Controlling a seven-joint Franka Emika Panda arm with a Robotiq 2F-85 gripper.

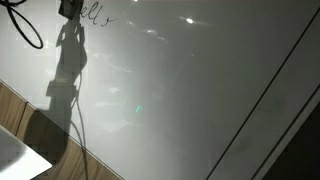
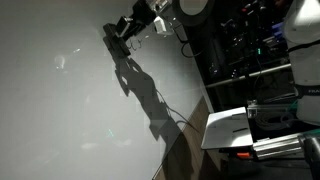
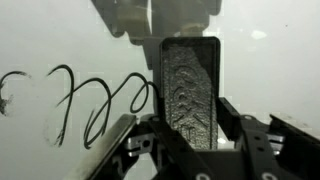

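Black handwriting in cursive (image 3: 90, 95) runs across the whiteboard (image 3: 270, 70), to the left of the gripper in the wrist view. In exterior view 1 the letters stand just right of the gripper (image 1: 70, 8) at the top edge, where most of the arm is cut off. A dark oblong block that looks like a whiteboard eraser (image 3: 190, 80) is clasped between the fingers. It is at or close to the board; whether it touches I cannot tell. Its underside is hidden. In exterior view 2 the block (image 2: 115, 38) shows at the arm's end.
The arm's shadow (image 1: 68, 75) falls down the board, and a loose cable (image 1: 28, 32) hangs at upper left. Wood panelling (image 1: 12, 108) borders the board below, near a white surface (image 1: 20, 160). The board's middle is bare.
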